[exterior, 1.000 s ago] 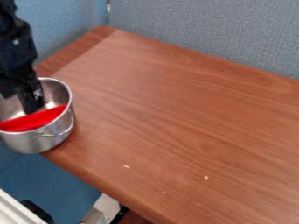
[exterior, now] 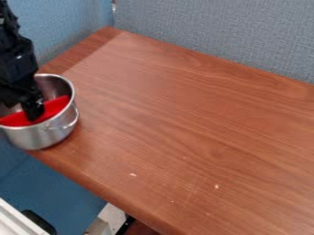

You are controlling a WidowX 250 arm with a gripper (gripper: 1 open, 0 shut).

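Note:
A steel pot (exterior: 50, 131) with side handles stands at the left edge of the wooden table. Inside it lies a red object (exterior: 18, 119), partly hidden. My black gripper (exterior: 22, 103) reaches down from the left into the pot, over the red object. The fingers are dark and blurred against the pot; the view does not clearly show what, if anything, lies between them.
The rest of the tabletop is clear. Grey-blue padded walls (exterior: 215, 32) border it at the back and left. A white edged object (exterior: 15, 223) lies below the table at the lower left.
My gripper has moved lower into the pot, with a slight shift over the last second. The pot appears shifted very slightly.

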